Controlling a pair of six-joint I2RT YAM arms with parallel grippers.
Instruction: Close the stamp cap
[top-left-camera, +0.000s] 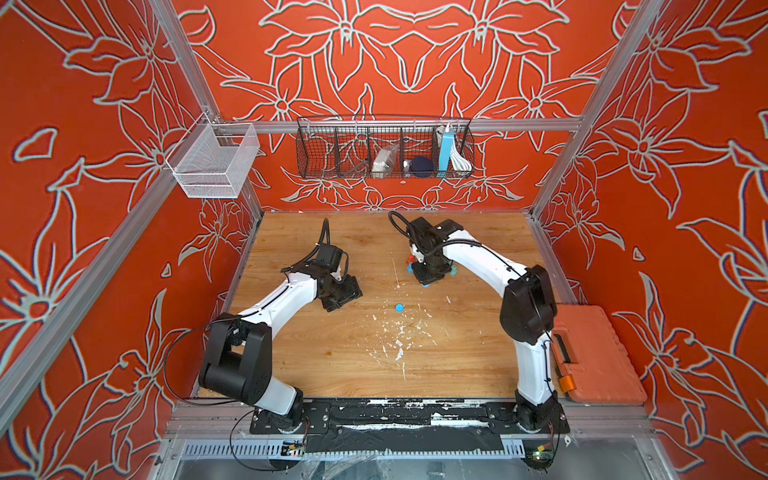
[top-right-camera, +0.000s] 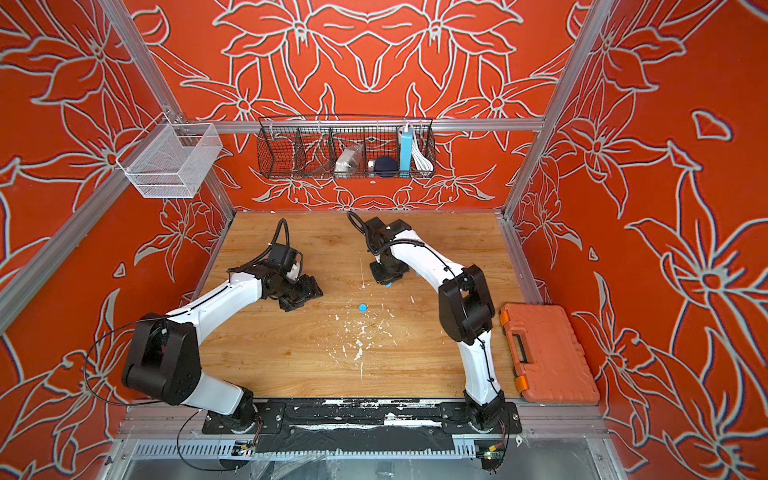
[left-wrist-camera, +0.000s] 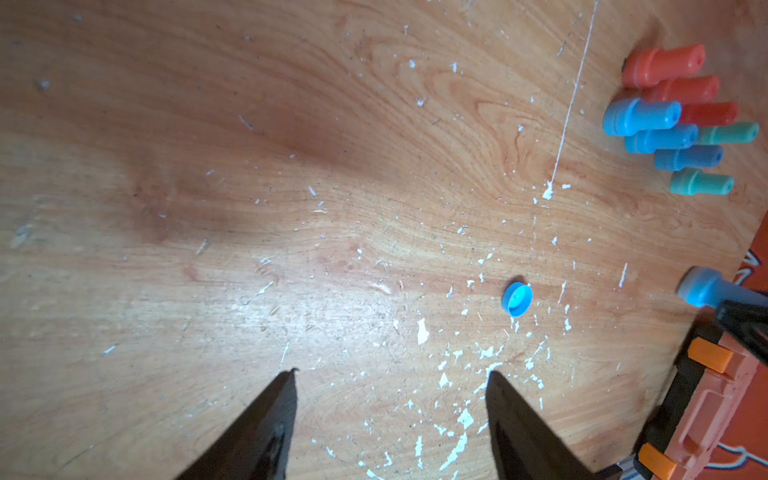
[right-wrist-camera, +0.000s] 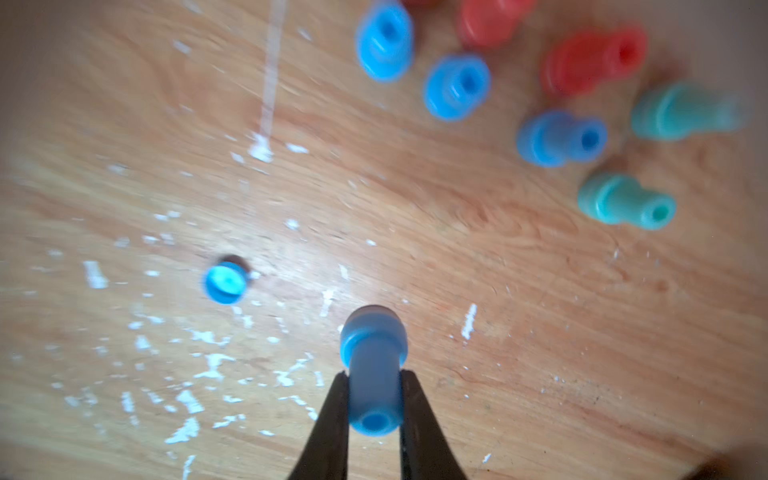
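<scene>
A small round blue cap (left-wrist-camera: 517, 299) lies alone on the table, its lighter inside facing up; the top left view has this cap (top-left-camera: 399, 308) between the two arms. My right gripper is shut on a blue stamp (right-wrist-camera: 374, 364), held by its narrow handle with the wider end toward the table. That stamp (left-wrist-camera: 704, 286) also shows at the right edge of the left wrist view. Left of the cap, my left gripper hangs over bare wood, fingers apart and nothing between them.
Several red, blue and green stamps (left-wrist-camera: 672, 116) stand grouped at the back, beyond the right gripper. An orange case (top-right-camera: 552, 352) sits at the table's right side. White flecks of worn surface (top-left-camera: 400, 336) mark the middle. The left part of the table is clear.
</scene>
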